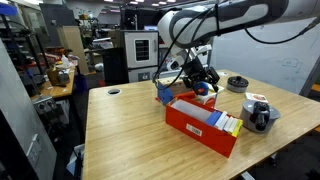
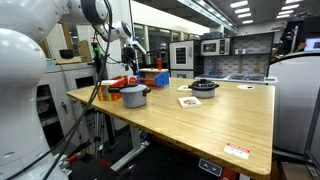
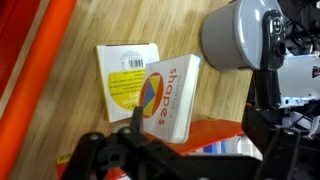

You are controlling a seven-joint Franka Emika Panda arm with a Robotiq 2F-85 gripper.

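Note:
My gripper is open, its dark fingers far apart at the left and right of the wrist view. In that view a white block-like item marked "shapes", with a coloured disc on its face, shows below and between the fingers; nothing is gripped. Beside it a flat white card with a yellow label lies on the wood. In exterior view 1 the gripper hangs over the far side of a red box, close to blue and red items partly hidden behind the arm.
A silver pot stands right beside the red box. Farther back on the table are a dark lidded pot and a white square item. The left part of the wooden table is clear.

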